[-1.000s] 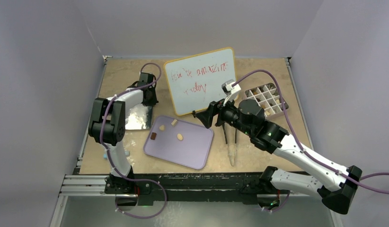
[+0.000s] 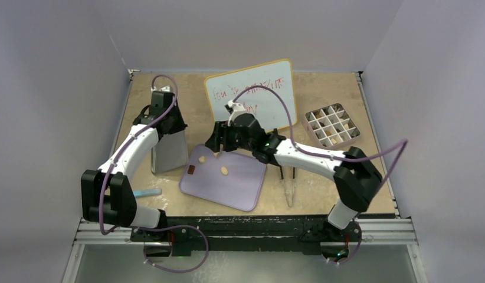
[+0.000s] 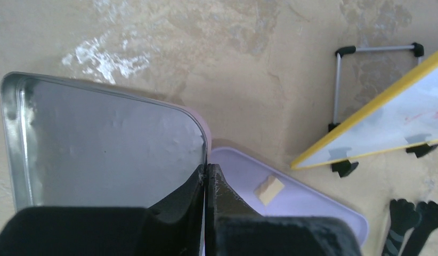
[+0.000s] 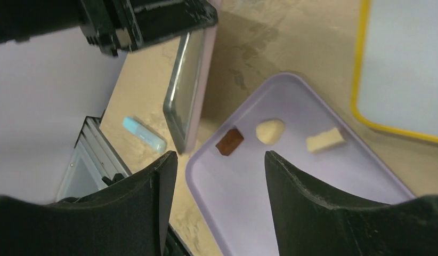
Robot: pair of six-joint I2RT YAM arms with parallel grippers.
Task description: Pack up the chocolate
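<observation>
My left gripper is shut on the rim of a metal tray or lid point(image 2: 168, 154), which stands tilted left of the lilac tray point(image 2: 240, 183). A brown chocolate piece point(image 4: 229, 141) and several pale pieces point(image 4: 269, 130) lie in the lilac tray. My right gripper hangs over that tray with its fingers apart and nothing between them. The divided box point(image 2: 333, 125) at the right holds pale pieces.
A whiteboard point(image 2: 255, 88) stands behind the lilac tray. Tongs point(image 2: 289, 191) lie to its right, and a light-blue object point(image 2: 147, 193) lies at front left.
My left gripper has drawn left with the metal piece, now more tilted. My right gripper has moved left over the lilac tray.
</observation>
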